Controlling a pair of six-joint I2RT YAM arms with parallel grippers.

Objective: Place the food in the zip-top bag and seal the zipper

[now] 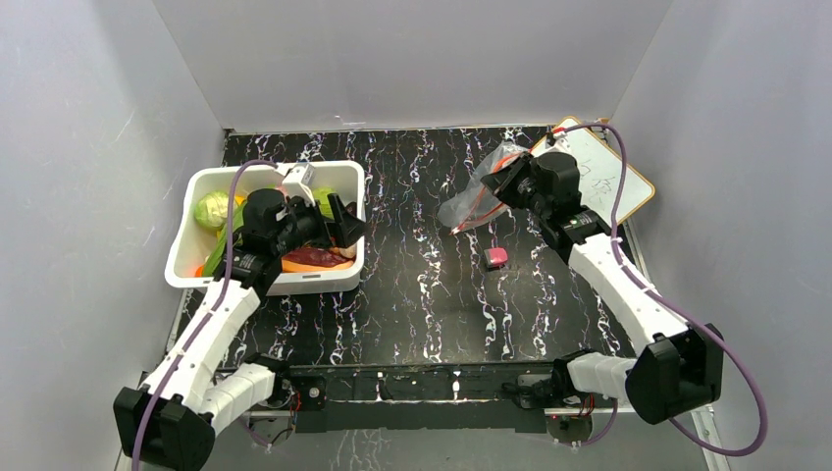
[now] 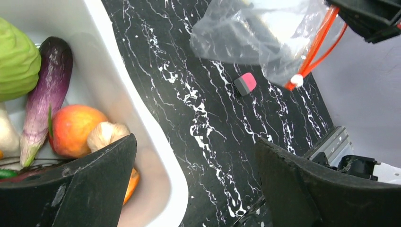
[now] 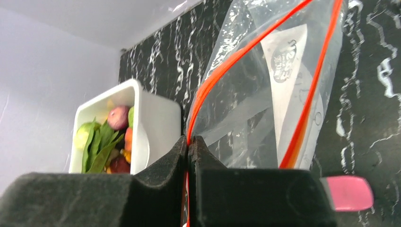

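A clear zip top bag (image 1: 463, 208) with orange zipper strips hangs from my right gripper, which is shut on the bag's orange edge. In the right wrist view its two orange strips spread apart below the grip, and a printed white label shows on the plastic. A small white slider (image 2: 297, 80) sits at one end of the zipper. My left gripper stands open, nothing between its fingers, over the right side of the food bin. The food inside includes an eggplant (image 2: 49, 90), a peach-like fruit (image 2: 78, 130) and a green cabbage (image 2: 16, 61).
The white bin (image 1: 180, 235) stands at the left, its right wall beneath the left gripper. A pink and grey block (image 1: 495, 257) lies on the dark marbled table. A whiteboard (image 1: 613, 186) rests behind the right arm. The middle of the table is clear.
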